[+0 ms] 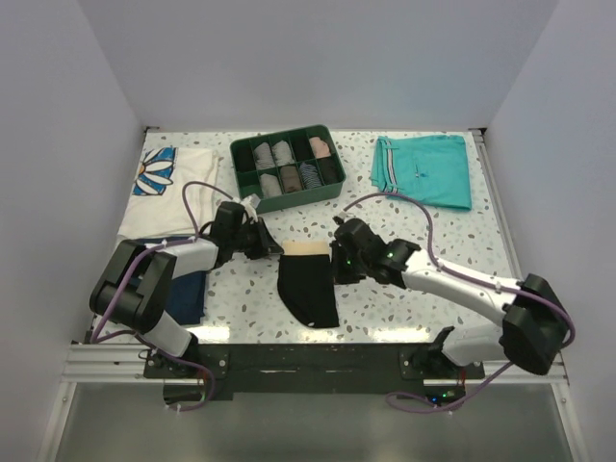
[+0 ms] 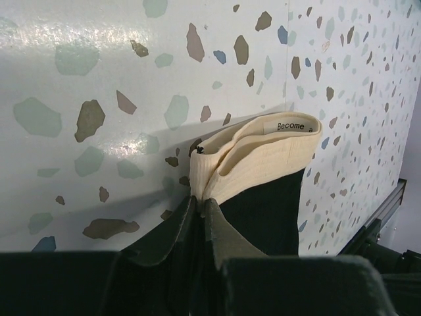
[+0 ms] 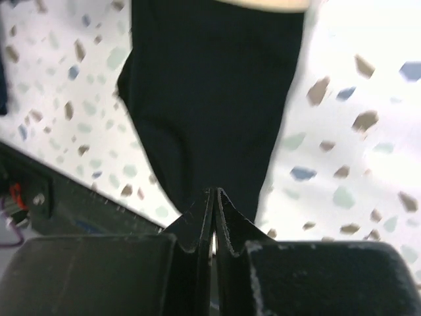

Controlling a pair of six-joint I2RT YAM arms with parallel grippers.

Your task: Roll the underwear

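A folded strip of black underwear [image 1: 308,289] lies flat on the speckled table, its cream waistband [image 1: 306,247] toward the back. At the band's left corner my left gripper [image 1: 280,253] is shut, and the left wrist view shows the folded cream band [image 2: 263,151] pinched between its fingertips. Over the right edge of the cloth, near the band, my right gripper [image 1: 334,279] is shut. In the right wrist view its fingertips [image 3: 209,197] meet in front of the black cloth [image 3: 210,92], with nothing seen between them.
A green divided box [image 1: 287,202] with several rolled items stands at the back. Teal cloths [image 1: 423,173] are stacked at back right, white and dark blue cloths [image 1: 197,207] at left. The table right of the underwear is clear.
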